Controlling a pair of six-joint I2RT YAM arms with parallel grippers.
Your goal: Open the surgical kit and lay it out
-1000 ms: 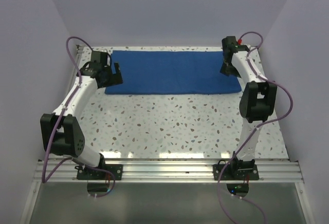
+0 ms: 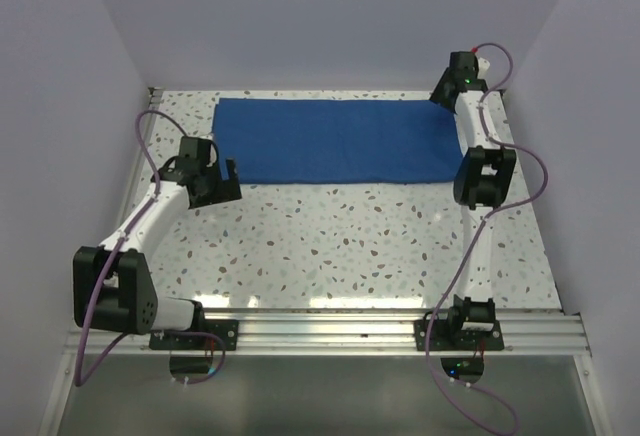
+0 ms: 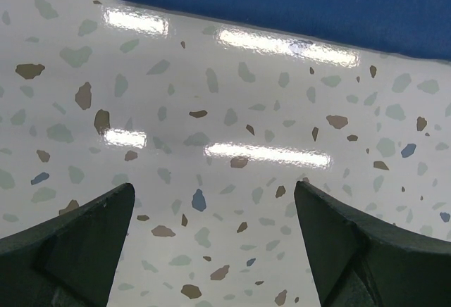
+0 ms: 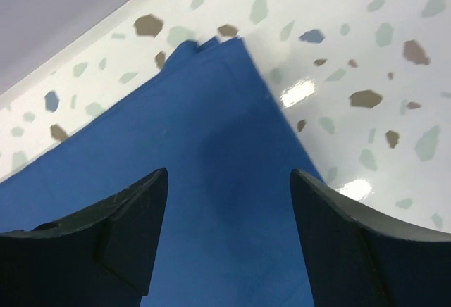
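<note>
A long blue cloth [image 2: 335, 141] lies flat along the back of the speckled table. My right gripper [image 2: 443, 98] is over its back right corner; in the right wrist view the fingertips [image 4: 155, 201] stand apart above the cloth [image 4: 211, 131], whose corner has a small folded bit at the back edge. My left gripper [image 2: 221, 181] is open at the cloth's front left; in the left wrist view the cloth's edge [image 3: 282, 11] lies beyond the empty fingers.
The speckled table [image 2: 340, 246] is clear in front of the cloth. Walls bound it at the back and both sides.
My right gripper has moved toward the back, to the cloth's far corner. My left gripper has drawn forward, off most of the cloth.
</note>
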